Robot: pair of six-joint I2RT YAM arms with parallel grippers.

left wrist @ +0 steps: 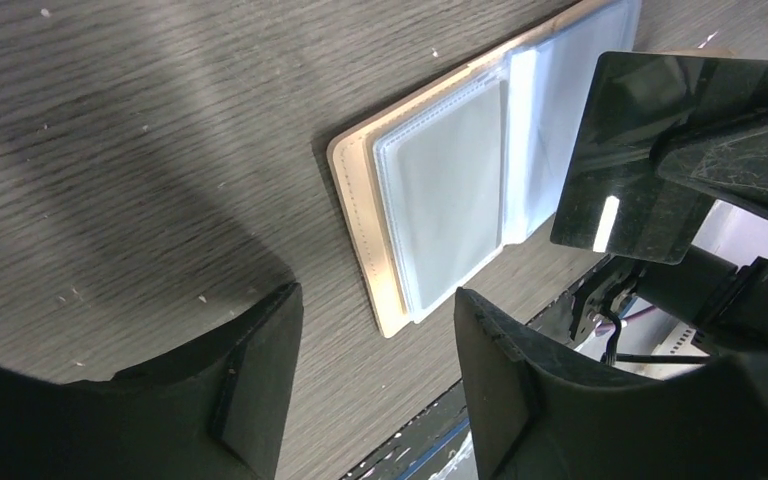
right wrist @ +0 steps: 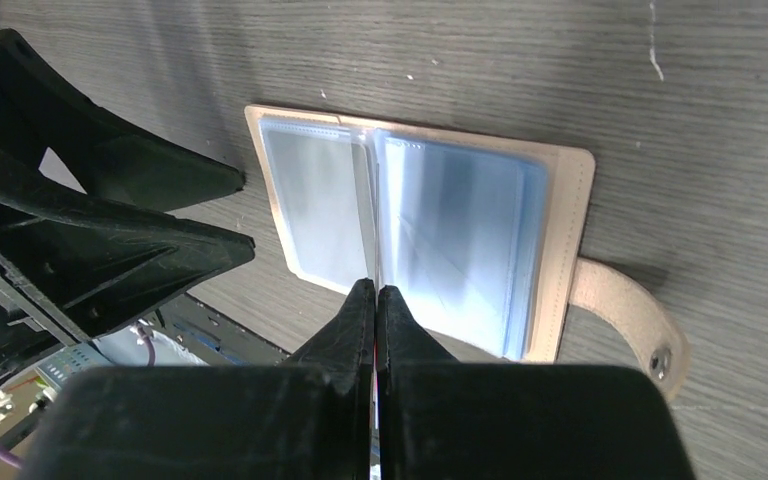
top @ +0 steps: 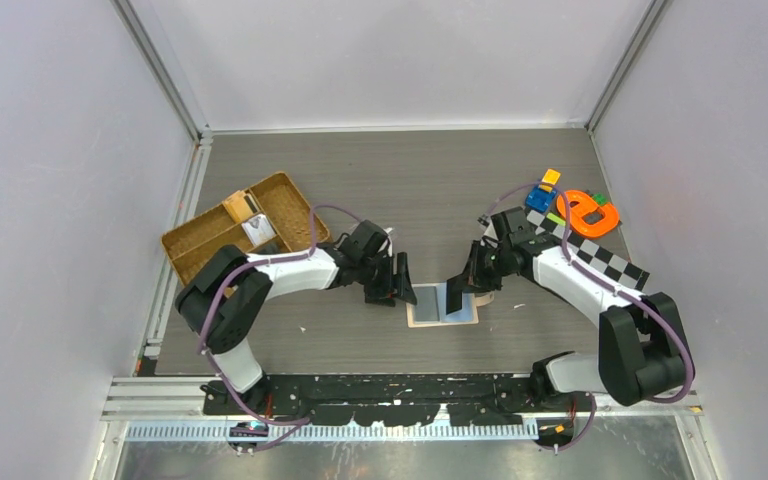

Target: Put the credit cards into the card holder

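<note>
The card holder (right wrist: 460, 235) lies open flat on the table, tan-edged with clear blue-tinted sleeves and a strap at its right end. A black card is pinched in my right gripper, seen edge-on in the right wrist view. It hangs over the holder near its middle fold; whether it touches the sleeves cannot be told. My left gripper stands open at the holder's left end, with nothing between its fingers.
A wicker basket (top: 190, 240) with divided compartments holds white and tan items at the left. Toy blocks (top: 540, 195), an orange ring-shaped piece (top: 605, 222) and a checkered board (top: 615, 262) sit at the right. The table behind the holder is clear.
</note>
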